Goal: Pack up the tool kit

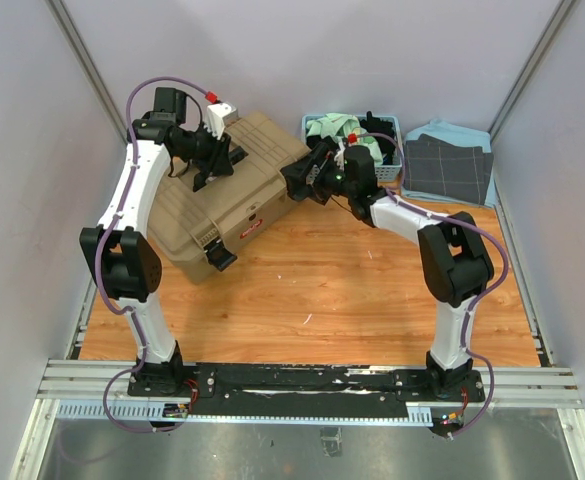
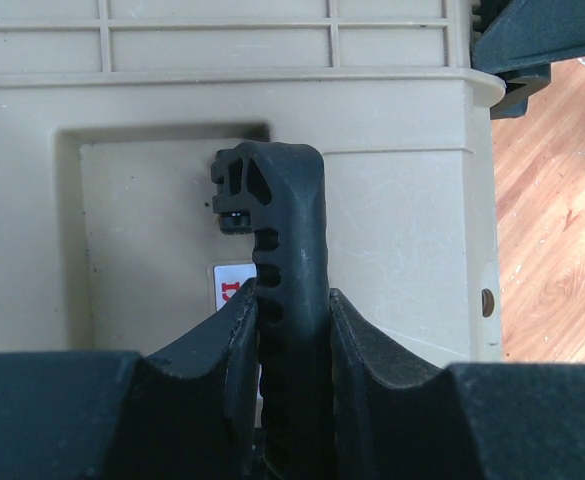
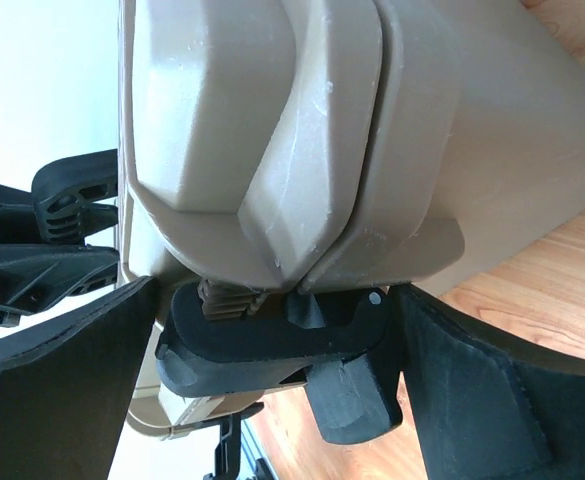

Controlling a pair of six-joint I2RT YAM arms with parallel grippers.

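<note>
The tan tool case (image 1: 194, 217) lies closed-lidded and slanted across the left of the table. Its black carry handle (image 2: 290, 230) rises from a recess in the left wrist view. My left gripper has a finger against either side of this handle, shut on it. At the case's right end, my right gripper is open, fingers wide apart around a black latch (image 3: 262, 345), which it does not clamp. Another black latch (image 1: 219, 254) sticks outward from the front side, near the left end.
A light-blue basket (image 1: 396, 130) holding green and black items stands at the back. Right of it lies a dark folded cloth (image 1: 447, 168) over a light-blue one. The wooden table (image 1: 352, 300) is bare across its middle and front.
</note>
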